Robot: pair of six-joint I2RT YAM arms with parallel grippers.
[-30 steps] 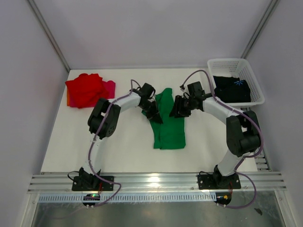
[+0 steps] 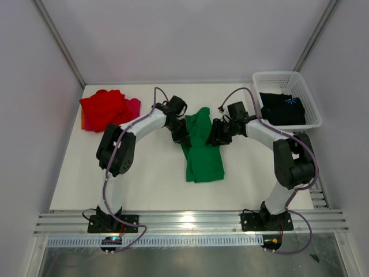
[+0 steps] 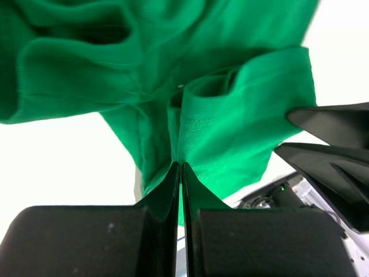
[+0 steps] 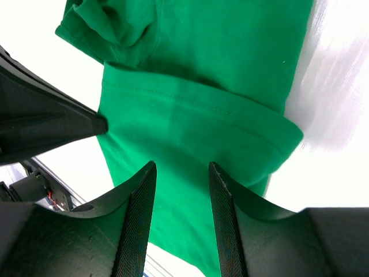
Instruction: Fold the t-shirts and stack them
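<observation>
A green t-shirt lies in the middle of the table, narrow and partly folded, with loose folds toward its far end. At its left edge, my left gripper points down. In the left wrist view its fingertips meet over a fold of the green cloth; whether any fabric is pinched between them is unclear. My right gripper stands apart-jawed over the shirt, open, with a folded-over flap of cloth in front of it. The other arm's dark fingers show beside the shirt in the left wrist view.
A stack of red and pink folded shirts sits at the far left. The white basket at the far right holds a black garment. Bare table lies in front and to either side of the green shirt.
My left gripper moved slightly left, at the shirt's left side. The cloth that stuck out at the upper left has drawn in. The right arm has barely moved.
</observation>
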